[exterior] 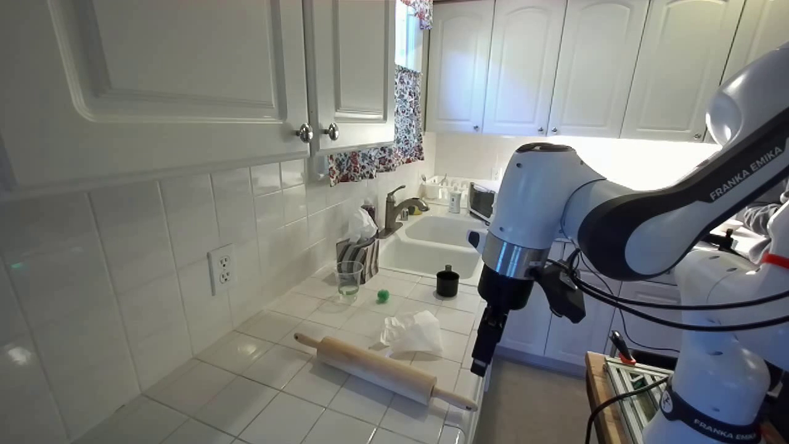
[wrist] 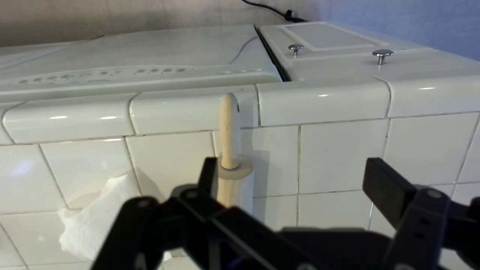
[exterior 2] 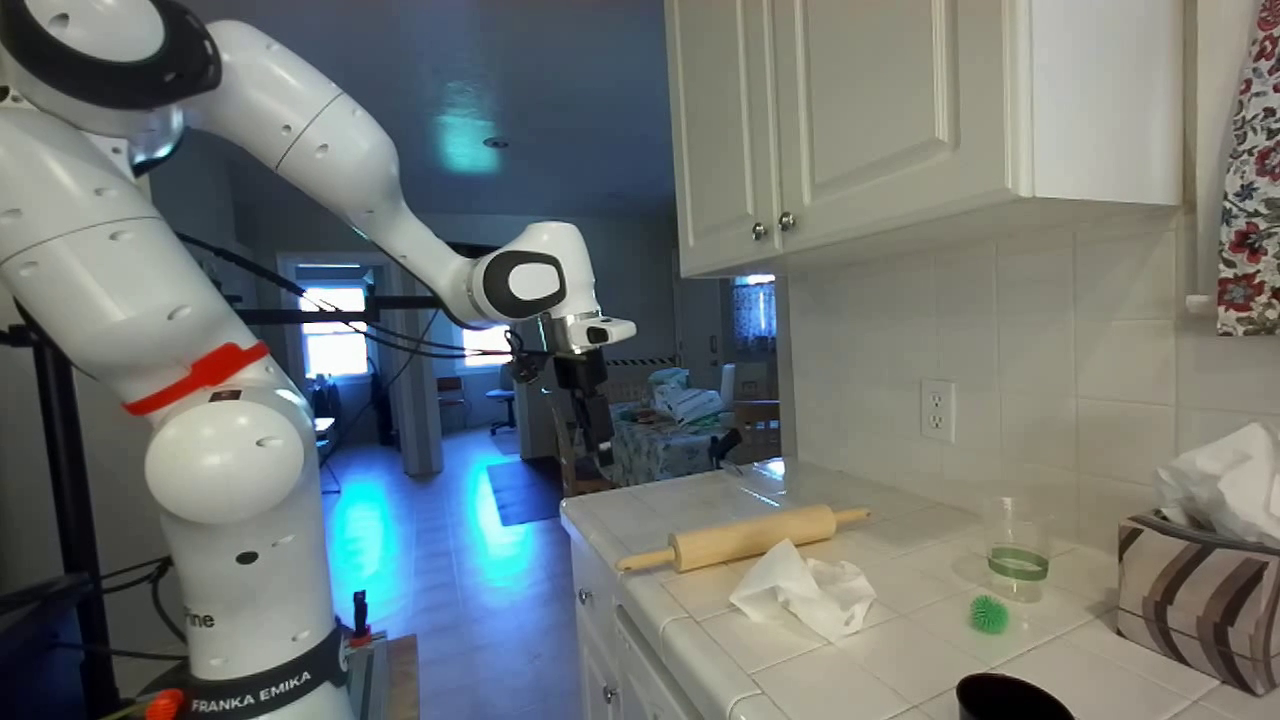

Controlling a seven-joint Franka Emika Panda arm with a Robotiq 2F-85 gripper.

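My gripper is open, its two black fingers wide apart with nothing held between them. In exterior view 1 the gripper (exterior: 479, 367) hangs above the counter's front edge, near one handle of the wooden rolling pin (exterior: 377, 367). The rolling pin (exterior 2: 756, 535) lies flat on the white tiles, apart from the gripper. In the wrist view, the left finger partly hides the pin's body, while its handle (wrist: 230, 130) reaches over the rounded counter edge. Beside the pin rests a crumpled white tissue (exterior: 414, 333).
Farther along the counter are a green spiky ball (exterior 2: 988, 614), a clear cup (exterior 2: 1017, 558) with a green band, a black cup (exterior: 447, 282) and a striped tissue box (exterior 2: 1200, 600). The sink (exterior: 436, 248) lies beyond. Bare tiles (exterior: 259, 370) stretch along the wall side.
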